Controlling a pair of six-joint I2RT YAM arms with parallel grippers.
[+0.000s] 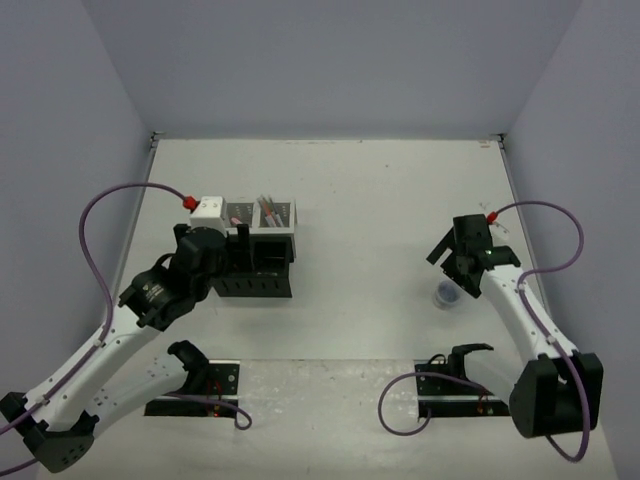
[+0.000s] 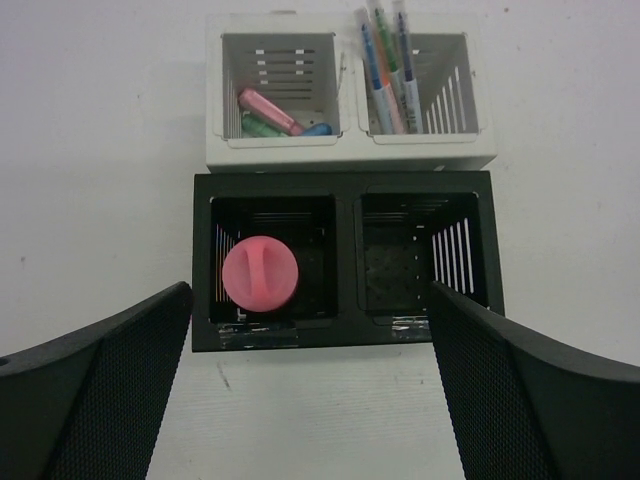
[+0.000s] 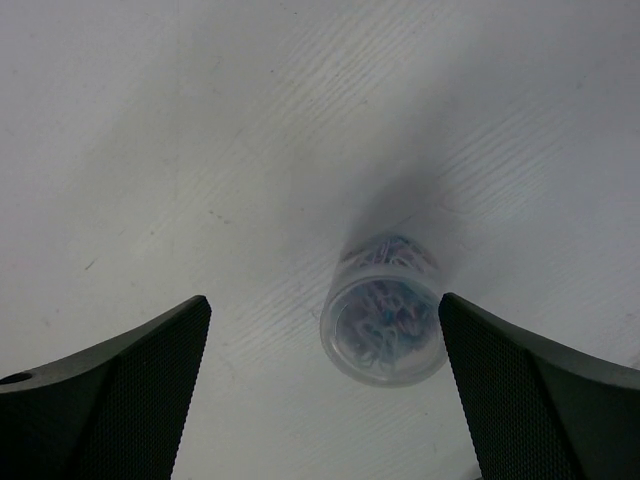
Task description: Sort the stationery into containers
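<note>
Below my left gripper, which is open and empty, lies a black two-part basket. A round pink object rests in its left compartment; the right compartment is empty. Behind it stands a white basket, with a pink stick and other short pieces on the left and several pens on the right. On the right of the table, a clear round container of small bluish items stands upright. My right gripper is open above it, the right finger closely overlapping the container's edge in view.
The middle and back of the white table are clear. Grey walls close in the left, back and right sides.
</note>
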